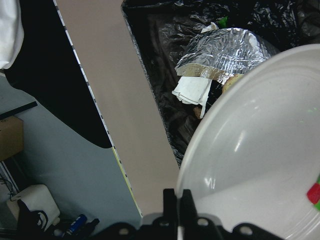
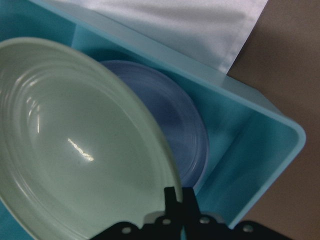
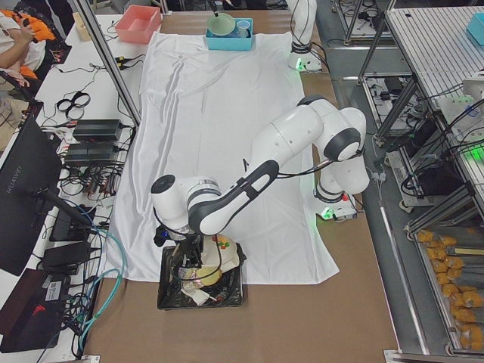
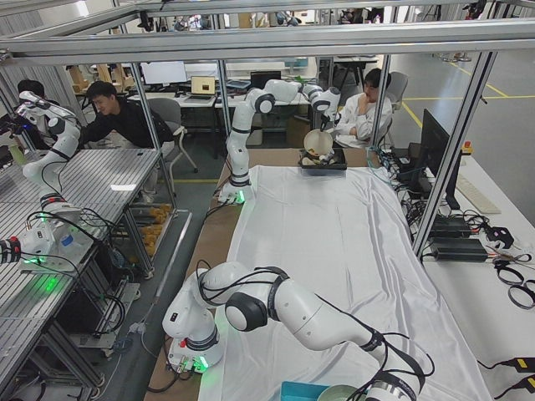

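Note:
My left gripper is shut on the rim of a white plate (image 1: 245, 145) with red and green bits on it, tilted over a black-lined bin (image 3: 168, 298). The bin holds crumpled foil (image 1: 225, 50), white paper (image 1: 192, 90) and food scraps, partly hidden by the plate. At the far end, my right gripper is shut on the rim of a pale green plate (image 2: 80, 130), over a blue tray (image 2: 265, 125) with a blue plate (image 2: 180, 125) in it.
A white cloth (image 3: 212, 113) covers the table between bin and tray, mostly clear. A pink basin (image 3: 138, 23) stands on the side desk with cables and electronics. A monitor (image 3: 26, 197) stands at the left. Brown table shows beside the bin.

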